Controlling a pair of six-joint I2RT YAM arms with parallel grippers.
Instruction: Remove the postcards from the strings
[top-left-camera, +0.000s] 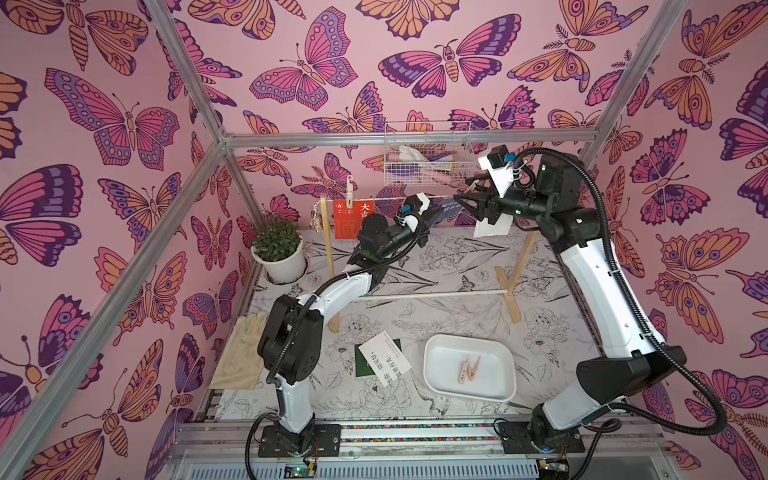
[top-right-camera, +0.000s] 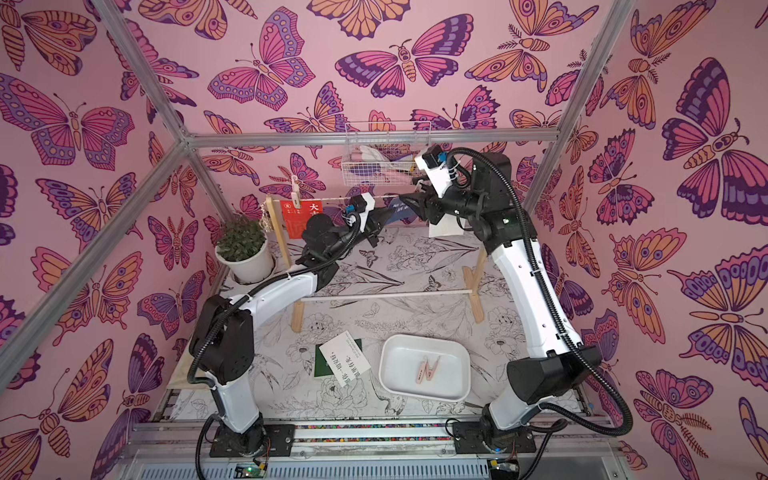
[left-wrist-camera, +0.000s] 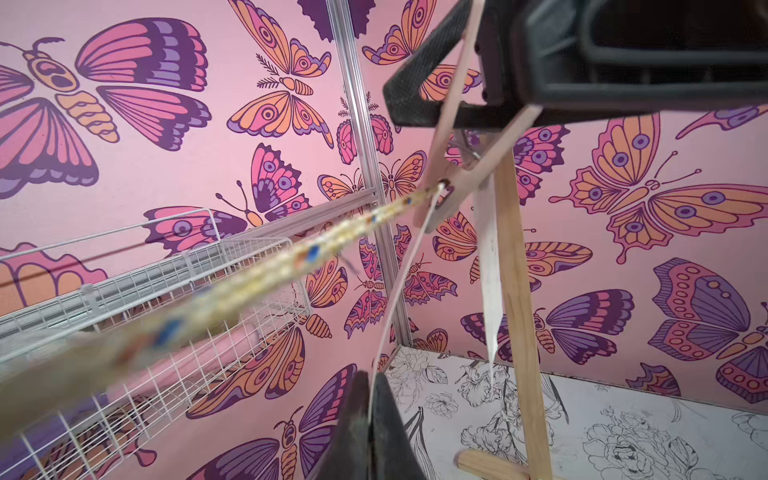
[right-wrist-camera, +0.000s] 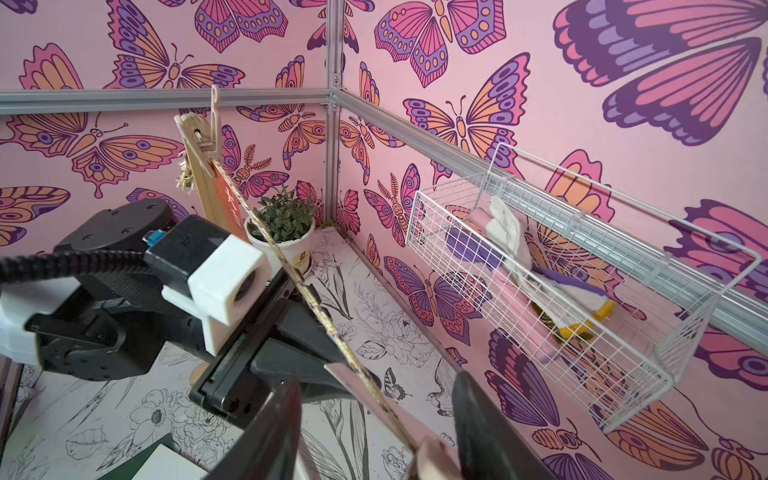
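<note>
A blue postcard (top-left-camera: 451, 210) hangs from the string (right-wrist-camera: 308, 292) at a pink clothespin (left-wrist-camera: 438, 196). My left gripper is shut on the card's thin edge, below the string. Around the clothespin's handle ends, my right gripper stands part open; gaps show between its fingers and the clothespin (right-wrist-camera: 436, 462). Much of the blue card is covered by the grippers in the top views. A red postcard (top-left-camera: 349, 220) hangs at the string's left under another clothespin (top-left-camera: 349, 194). To the right hangs a white postcard (top-left-camera: 492, 227), partly behind the right gripper.
Two clothespins lie in a white tray (top-left-camera: 436, 384). Green and white cards (top-left-camera: 386, 357) lie on the table left of it. A wire basket (right-wrist-camera: 552, 320) is on the back wall behind the string; a potted plant (top-left-camera: 280, 249) stands left of the wooden frame (top-left-camera: 327, 240).
</note>
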